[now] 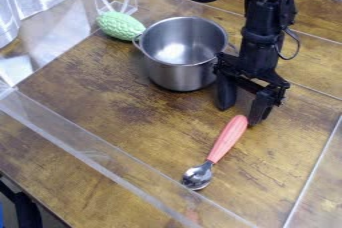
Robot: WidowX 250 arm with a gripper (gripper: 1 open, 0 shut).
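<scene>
My black gripper point(243, 100) is low over the wooden table point(107, 142), right beside a steel pot point(181, 52), with its two fingers apart and nothing visible between them. Just in front of the fingers lies a spoon with a pink handle point(229, 138) and a metal bowl end point(198, 176) pointing toward the near edge. Behind the pot, to the left, is a pale green corn-like object point(119, 25).
Clear plastic walls edge the table on the left, front and right. The left middle and near middle of the table are bare apart from the spoon. Cables run up from the arm at the top.
</scene>
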